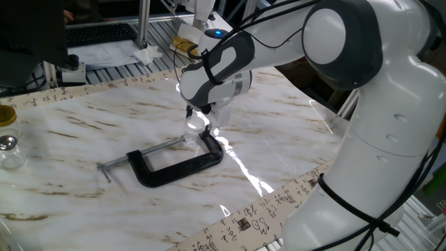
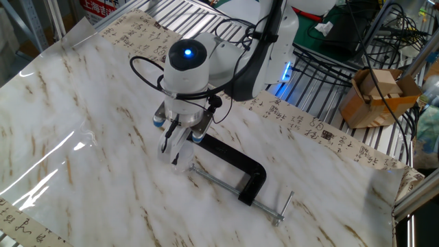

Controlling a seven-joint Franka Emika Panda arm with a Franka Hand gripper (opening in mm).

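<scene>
A black C-clamp (image 1: 182, 172) with a metal screw rod (image 1: 155, 148) lies flat on the marble-patterned table. In exterior view 2 the clamp (image 2: 236, 159) stretches to the lower right of my gripper (image 2: 173, 152). My gripper (image 1: 198, 125) points down close above the clamp's far end. Something clear and rounded (image 1: 194, 128) shows around the fingertips, beside the end of the rod. Glare and its transparency blur the outline. Whether the fingers are open or closed on it does not show, nor does any contact with the clamp.
A clear jar with a yellow lid (image 1: 8, 117) stands at the left table edge in exterior view 1, near a second clear container (image 1: 10, 155). Beyond the table edge sits a cardboard box (image 2: 376, 103). Much of the tabletop (image 2: 75, 137) is bare.
</scene>
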